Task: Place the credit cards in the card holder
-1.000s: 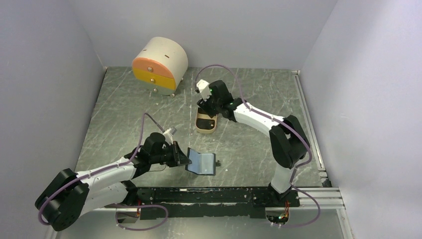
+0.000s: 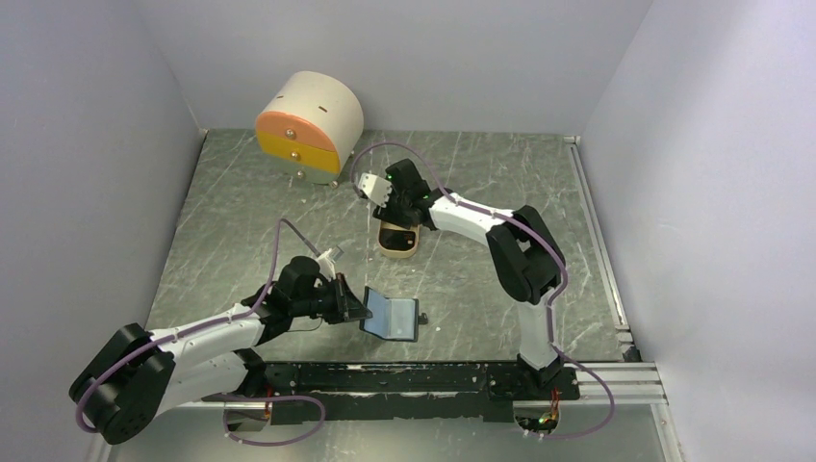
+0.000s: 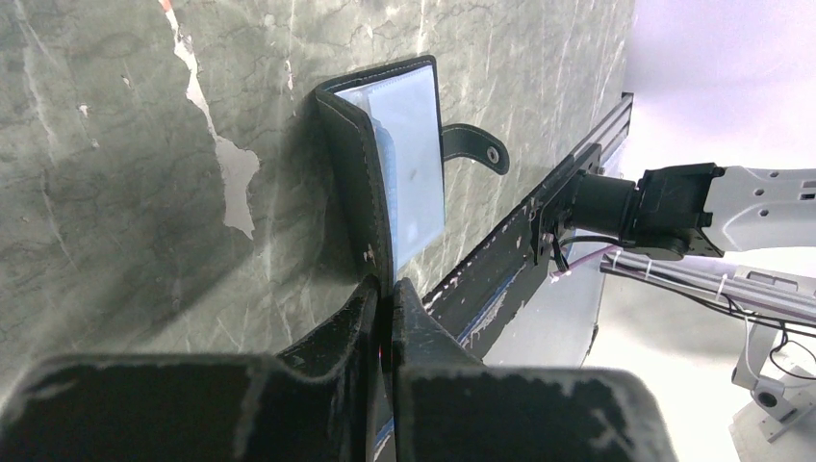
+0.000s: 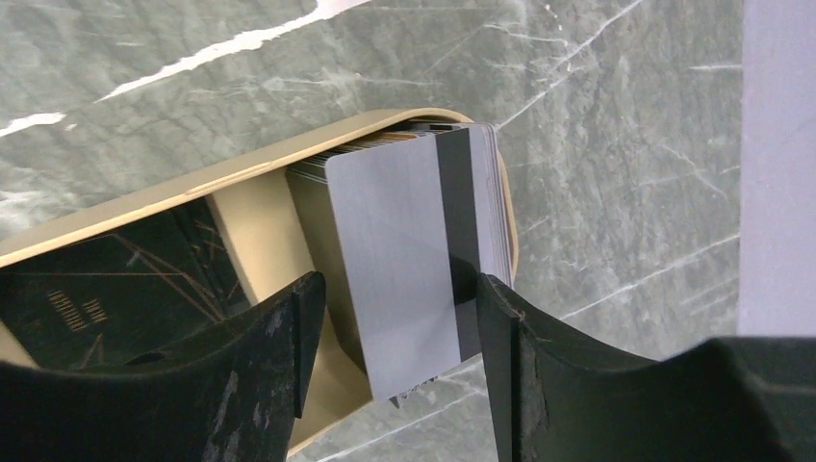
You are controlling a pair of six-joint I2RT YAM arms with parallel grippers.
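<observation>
The black card holder (image 2: 401, 319) lies opened on the table at front centre, its clear sleeves showing. My left gripper is shut on the holder's raised cover (image 3: 358, 183); the strap with a snap (image 3: 476, 146) sticks out on the far side. A beige two-part box (image 2: 398, 252) stands farther back. In the right wrist view, a stack of cards, topped by a silver card (image 4: 396, 260) with a black stripe, leans in one compartment. My right gripper is open above it, one finger at either side of the top card, the right finger close to its edge.
The box's other compartment holds something black (image 4: 106, 289). A rounded cabinet with coloured drawers (image 2: 310, 125) stands at the back left. Table right of the holder is clear.
My right gripper has moved left over the back of the box and come lower. The left arm and the card holder have stayed practically still.
</observation>
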